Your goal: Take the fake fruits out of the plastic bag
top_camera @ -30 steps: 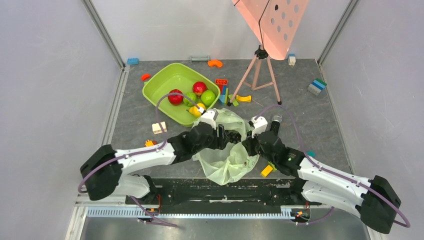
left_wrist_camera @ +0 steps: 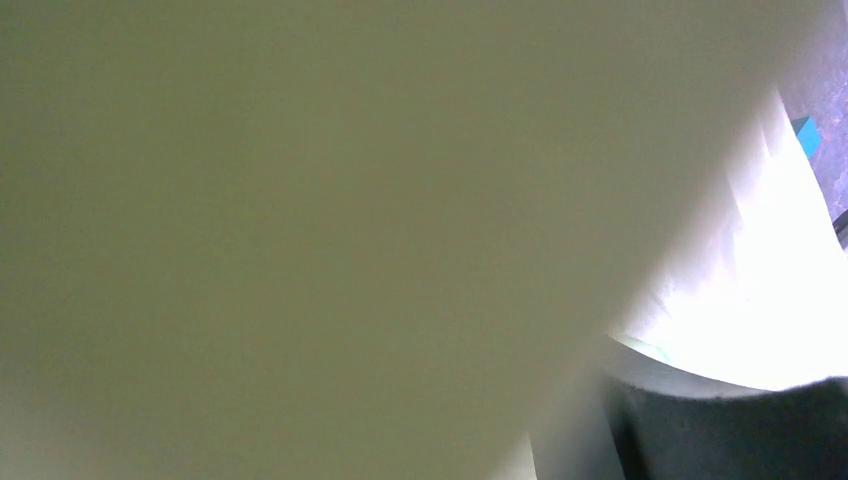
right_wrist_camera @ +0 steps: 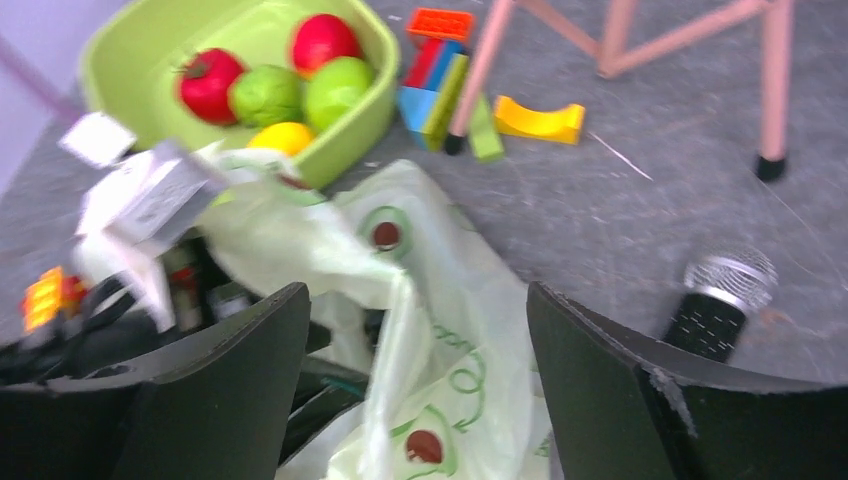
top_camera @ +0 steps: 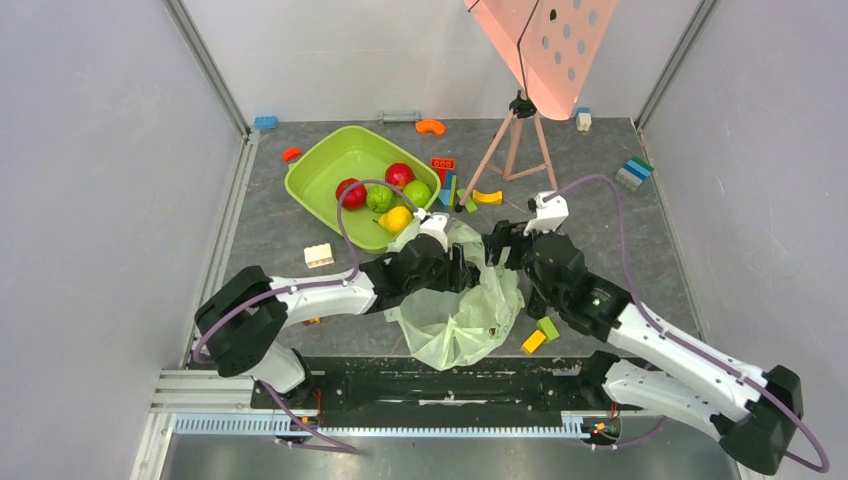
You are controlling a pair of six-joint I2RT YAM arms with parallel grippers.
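Note:
The pale green plastic bag [top_camera: 455,335] lies crumpled at the table's front middle, its mouth upward. My left gripper [top_camera: 460,270] is at the bag's mouth, open according to its spread fingers in the top view. A dark clustered piece [top_camera: 474,273] shows just beside those fingers, mostly hidden. My right gripper stands above the bag's right rim, fingers apart and nothing gripped between them; the bag [right_wrist_camera: 470,390] shows behind the gap. A blurred olive surface fills most of the left wrist view, with a dark finger [left_wrist_camera: 740,430] at lower right.
The green bin [top_camera: 325,165] holds red, green and yellow fruits, such as a yellow one [top_camera: 396,220], behind the bag. A tripod [top_camera: 515,150] stands at the back. Toy blocks [top_camera: 534,342] lie scattered, and a microphone [right_wrist_camera: 715,305] rests right of the bag.
My left gripper has moved right, over the dark cluster that was more visible before. My right gripper has spread its fingers and moved up and slightly right, away from the bag's rim.

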